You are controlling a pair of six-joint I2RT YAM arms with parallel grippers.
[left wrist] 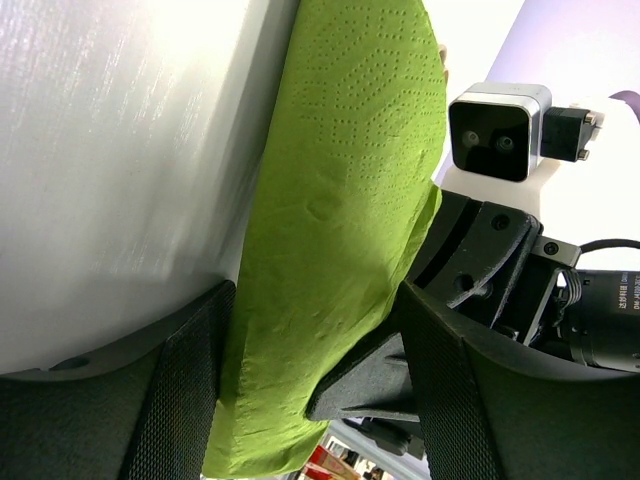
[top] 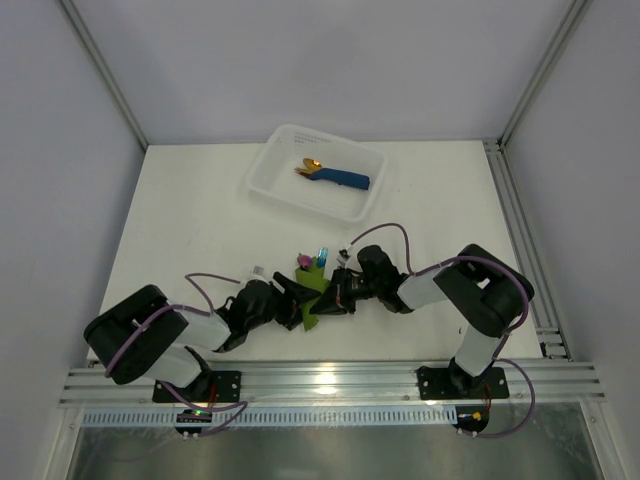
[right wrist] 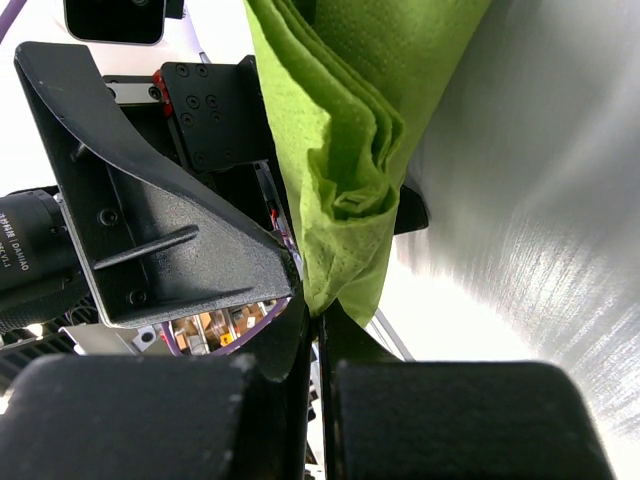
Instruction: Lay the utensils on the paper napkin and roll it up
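Observation:
The green napkin is folded into a narrow bundle at the table's front middle. A pink utensil end and a blue one stick out of its far end; the rest of the utensils is hidden. In the left wrist view the napkin runs between the spread fingers of my left gripper, which stands open around it. My right gripper is shut on the napkin's folded edge, its fingertips meeting just at the loose layers.
A white basket stands behind the bundle, holding a gold utensil and a rolled blue napkin. Both arms crowd close together at the bundle. The table is bare on the left and right.

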